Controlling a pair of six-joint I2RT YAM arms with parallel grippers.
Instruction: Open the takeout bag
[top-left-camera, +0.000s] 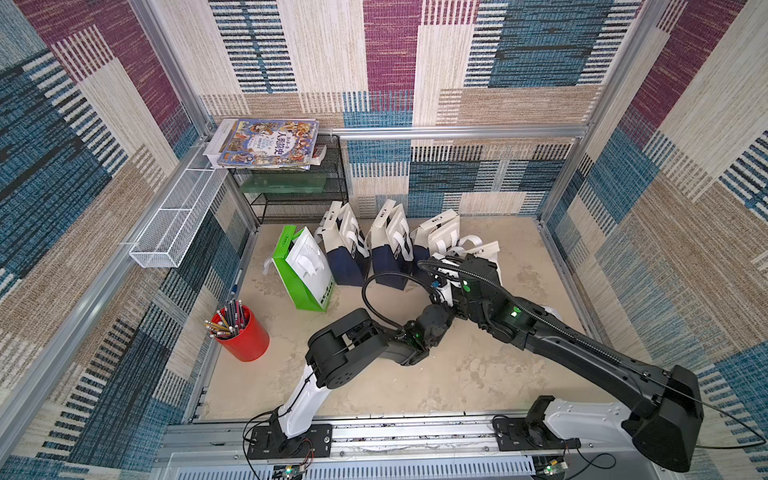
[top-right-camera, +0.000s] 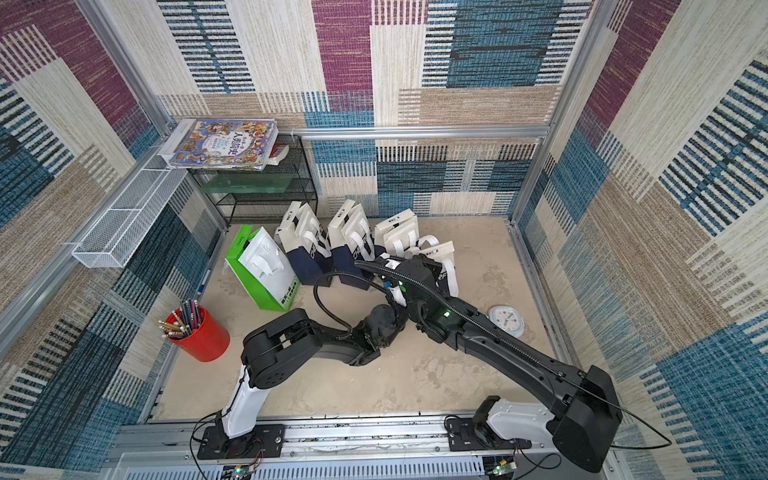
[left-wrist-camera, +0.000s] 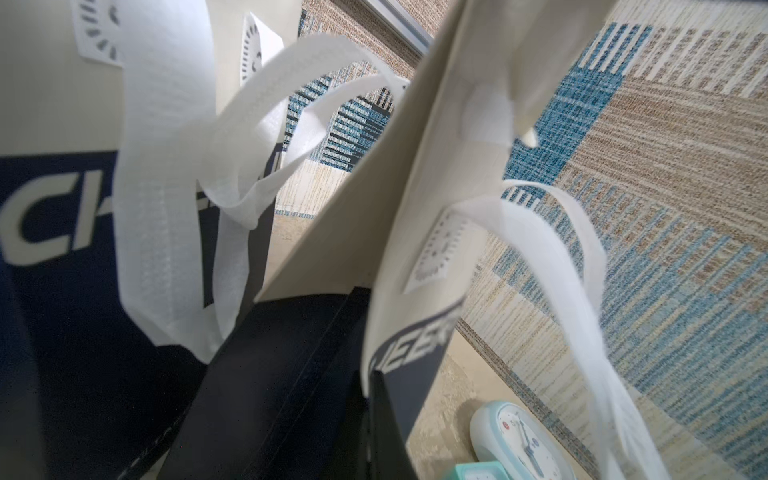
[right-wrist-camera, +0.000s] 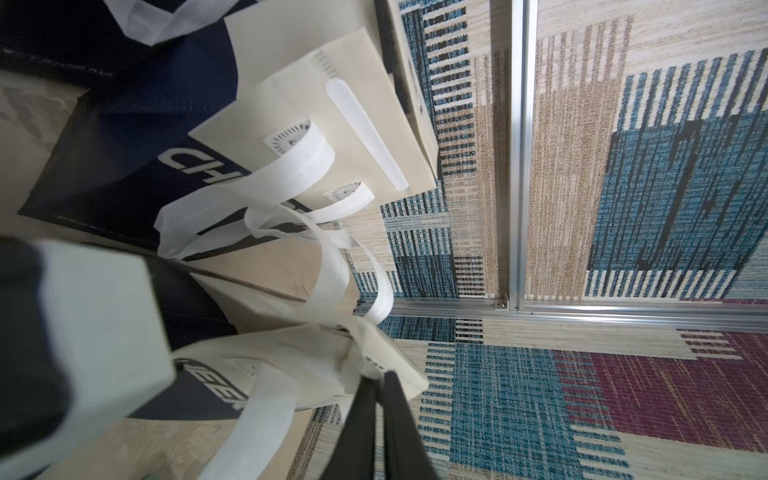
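The takeout bag (left-wrist-camera: 436, 264), cream above and navy below with white strap handles, stands at the right end of the bag row; the arms partly cover it in both top views. Its top part is folded and skewed. In the left wrist view my left gripper is shut, with the thin edge of the bag's front panel running in between its fingertips. My right gripper is at the bag's upper flap (right-wrist-camera: 404, 374), its fingers close together with a narrow slit; whether any of the flap or strap lies between them is unclear.
Similar navy-and-cream bags (top-left-camera: 392, 248) and a green-and-white bag (top-left-camera: 304, 268) stand to the left. A red pencil cup (top-left-camera: 244, 336) is at far left, a round clock (top-right-camera: 506, 321) at right. The table's front (top-left-camera: 448, 392) is clear.
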